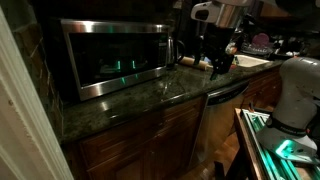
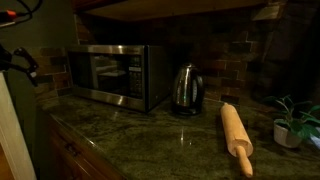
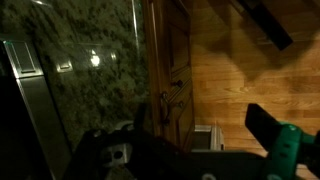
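Observation:
My gripper is open, its dark fingers point(image 3: 268, 132) spread wide with nothing between them in the wrist view. It hangs over the wooden floor and the front of the cabinets, off the counter's edge. From exterior view 1, the gripper point(image 1: 217, 64) appears as a dark shape below the pale arm link, in front of the counter's right part. At the left edge of exterior view 2, the gripper point(image 2: 26, 68) is small and dark, high and well away from the objects on the counter.
A microwave point(image 2: 108, 75), a kettle point(image 2: 187, 90), a wooden rolling pin point(image 2: 235, 135) and a potted plant point(image 2: 291, 128) stand or lie along the dark counter point(image 2: 150, 133). In front of the microwave the counter is clear. Cabinet doors point(image 3: 178, 75) line its front.

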